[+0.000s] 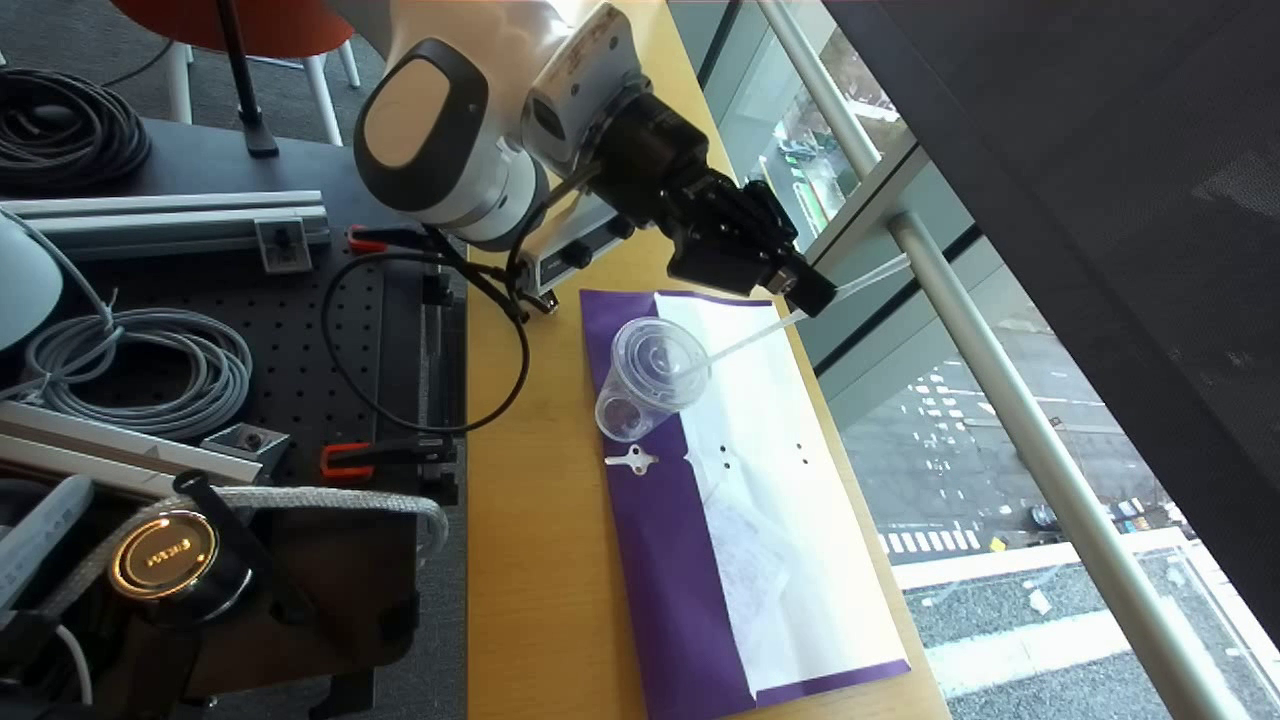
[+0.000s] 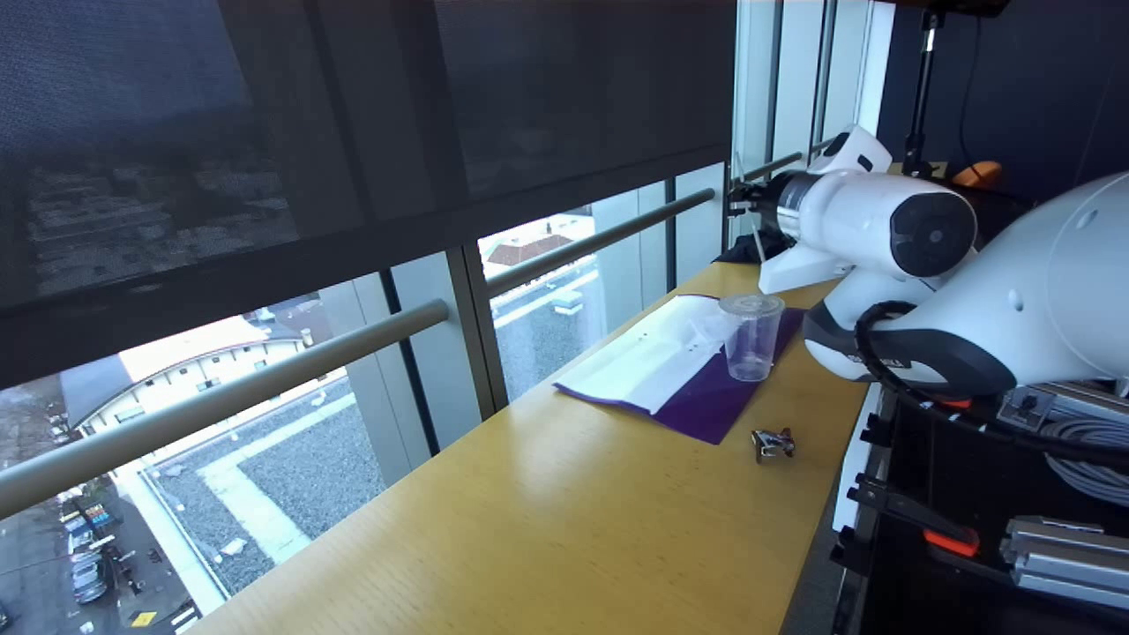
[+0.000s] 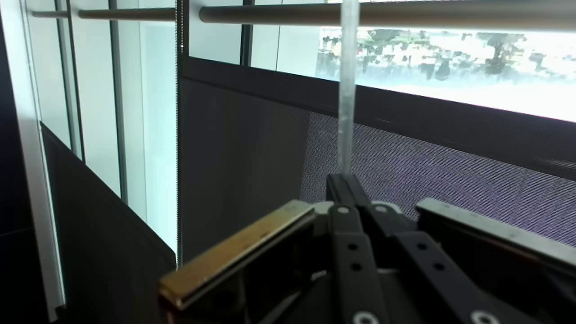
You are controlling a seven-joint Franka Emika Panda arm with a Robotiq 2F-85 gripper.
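Note:
A thin translucent straw (image 3: 347, 97) is pinched at the tips of my gripper, whose fingers are shut on it. In exterior view 1 the straw (image 1: 750, 340) sticks out on both sides of the gripper (image 1: 816, 290), slanting down-left to overlap the lid edge of a clear plastic cup (image 1: 660, 364). Exterior view 2 shows the cup (image 2: 752, 344) upright, with the gripper (image 2: 738, 201) well above and behind it and the straw (image 2: 758, 238) hanging down. Whether straw and lid touch, I cannot tell. The cup is outside the wrist view.
Under the cup lies a purple sheet (image 1: 666, 564) with white paper (image 1: 804, 564) on it. A small metal piece (image 1: 632, 460) is close by the cup. A window rail (image 1: 1020, 396) and dark blind (image 2: 571, 106) border the narrow wooden ledge (image 2: 593, 508), whose near part is clear.

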